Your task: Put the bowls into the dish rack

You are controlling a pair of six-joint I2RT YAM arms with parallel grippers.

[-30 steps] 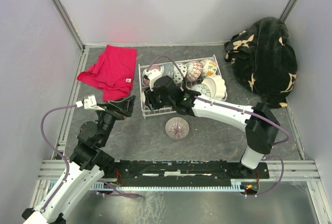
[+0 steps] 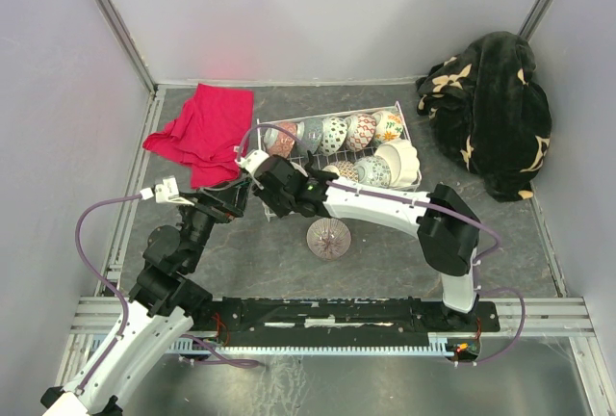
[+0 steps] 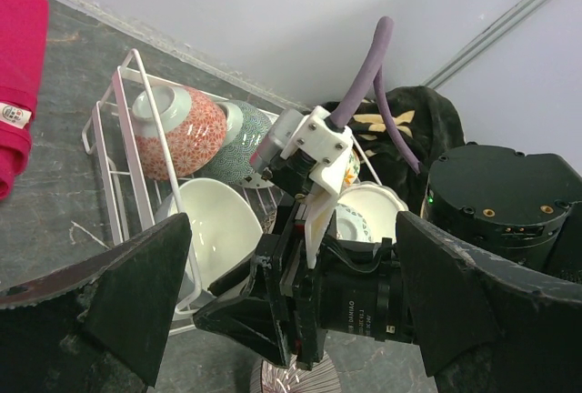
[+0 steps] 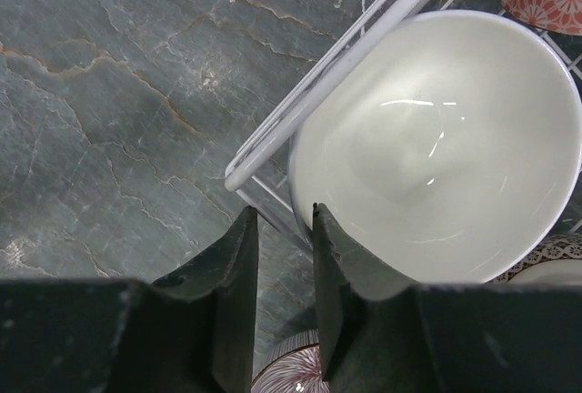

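A white wire dish rack [image 2: 400, 114] holds several bowls, among them a red-patterned bowl [image 3: 180, 134] and a plain white bowl [image 4: 427, 147] at its front left corner. My right gripper hangs over that corner, open, one finger at the white bowl's rim by the rack's rail; the top view hides its tips under the arm. My left gripper [image 2: 233, 204] stands open left of the rack, nothing between its fingers. A pinkish ribbed glass bowl [image 2: 328, 238] lies on the grey floor in front of the rack.
A red cloth [image 2: 202, 132] lies behind my left arm, and a dark floral blanket [image 2: 481, 108] is bunched at the right. Bare floor shows around the glass bowl.
My right arm has shifted left and slightly toward the front, to the rack's front left corner. The left arm and glass bowl have not moved.
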